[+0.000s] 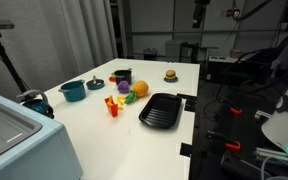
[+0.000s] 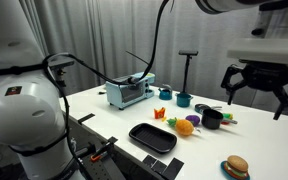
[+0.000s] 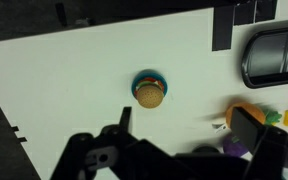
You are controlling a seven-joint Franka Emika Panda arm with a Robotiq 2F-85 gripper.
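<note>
My gripper (image 2: 254,95) hangs high above the table, open and empty, its two fingers spread wide. From the wrist view, a toy burger (image 3: 150,95) with a sesame bun sits on a small blue plate (image 3: 147,73), below and a little left of the gap between the fingers. Clear height separates the gripper from the burger. A black rectangular tray (image 1: 161,111) lies empty near the table's edge. An orange round fruit (image 2: 185,128) and a purple item (image 1: 123,86) rest beyond the tray.
A black pot (image 2: 212,119), a teal pot (image 1: 74,91) and a kettle (image 1: 36,103) stand farther off, with a light blue toaster oven (image 1: 24,140) at one end. A red item (image 1: 112,108) lies close to the tray. White table around the burger is bare.
</note>
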